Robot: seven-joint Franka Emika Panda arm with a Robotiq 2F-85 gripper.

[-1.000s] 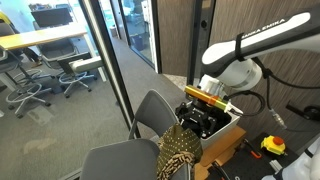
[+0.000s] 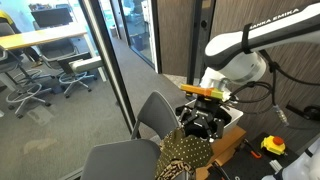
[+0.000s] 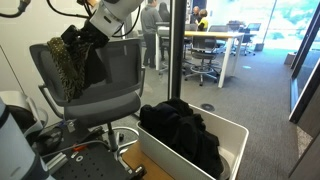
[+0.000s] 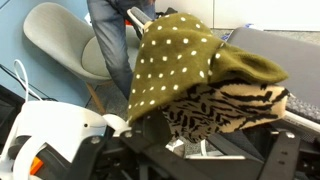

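Note:
An olive cloth with white dots and a tan, black-striped side (image 4: pixel 195 65) stands up between the spread fingers of my gripper in the wrist view. The fingers are open, with no visible pinch on the fabric. In exterior view 1 the cloth (image 2: pixel 184 155) hangs just below the gripper (image 2: pixel 200 127), beside the grey chair (image 2: pixel 155 116). From the other side, in exterior view 2, the cloth (image 3: pixel 70 66) hangs in front of the chair's mesh back (image 3: pixel 118 72). What bears the cloth's weight is not clear.
A white bin (image 3: pixel 232 138) holding dark fabric (image 3: pixel 183 130) stands on a wooden surface beside the chair. A red-and-yellow button (image 2: pixel 273 144) sits near the arm base. Glass walls and office chairs lie beyond; open carpet is at the left of exterior view 1.
The gripper has come slightly higher, close over the cloth. The cloth has spread a little toward the right in exterior view 1. The chair has stayed in place.

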